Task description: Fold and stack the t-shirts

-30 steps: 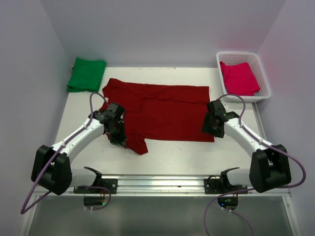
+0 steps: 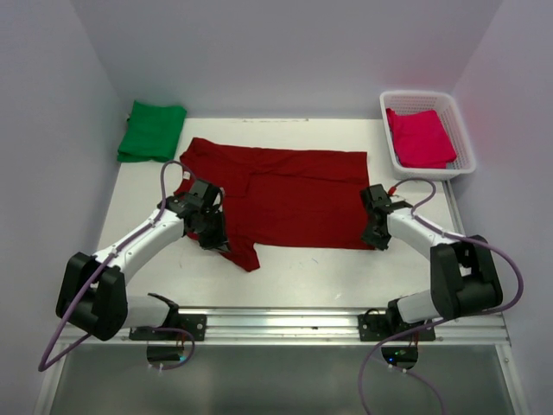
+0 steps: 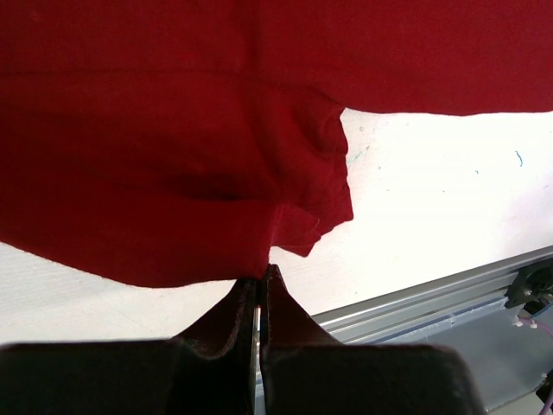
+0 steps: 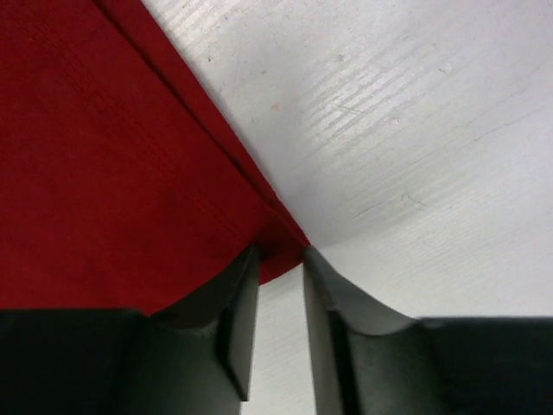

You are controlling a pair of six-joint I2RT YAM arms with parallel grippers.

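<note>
A dark red T-shirt [image 2: 294, 207] lies spread flat on the white table. At its lower left part, my left gripper is shut at the edge of a folded sleeve; whether any cloth is between the fingertips is hard to tell. My right gripper is part open at the shirt's lower right corner, where two layers of edge show, one fingertip on either side of the corner, low over the cloth.
A folded green shirt [image 2: 147, 134] lies at the back left. A white basket [image 2: 462, 147] holding red-pink cloth [image 2: 419, 138] stands at the back right. Bare table [image 2: 311, 281] runs along the front edge.
My right gripper has moved down and slightly right, onto the shirt's lower right corner. My left gripper has shifted slightly toward the back and right. The shirt looks unchanged.
</note>
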